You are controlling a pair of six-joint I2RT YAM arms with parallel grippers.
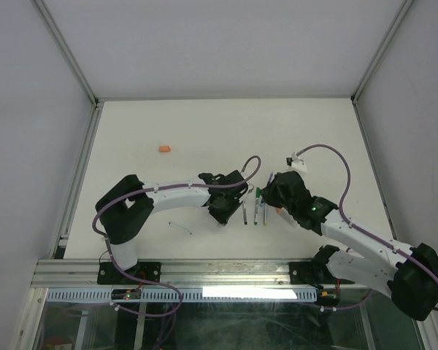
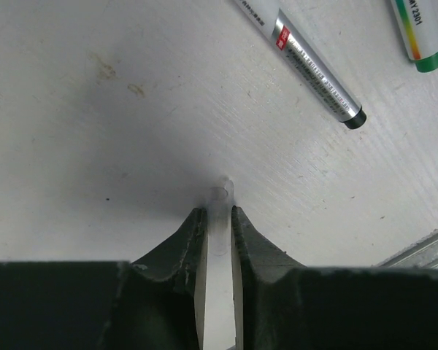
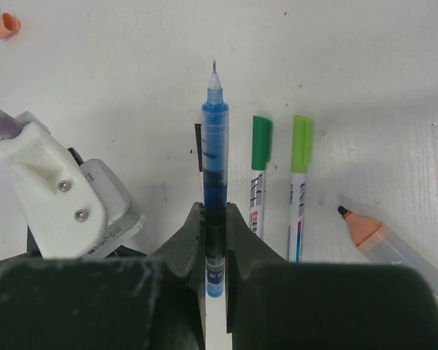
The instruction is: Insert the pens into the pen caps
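Note:
A small clear pen cap [image 2: 219,227] is pinched in my left gripper, its far end just past the fingertips. A slim blue pen [image 3: 215,157] stands out from my right gripper, which is shut on its lower half; the bare metal tip points away from the fingers. In the top view, the left gripper [image 1: 223,219] is left of the pens on the table, and the right gripper [image 1: 266,193] is a short way to its right. Cap and pen are apart.
A green-capped marker [image 3: 260,160], a light-green-capped marker [image 3: 299,175] and an orange-tipped marker [image 3: 379,240] lie below the right gripper. Beside the left gripper rests a black-ended marker [image 2: 314,69]. An orange piece [image 1: 164,149] lies far left, with bare table around it.

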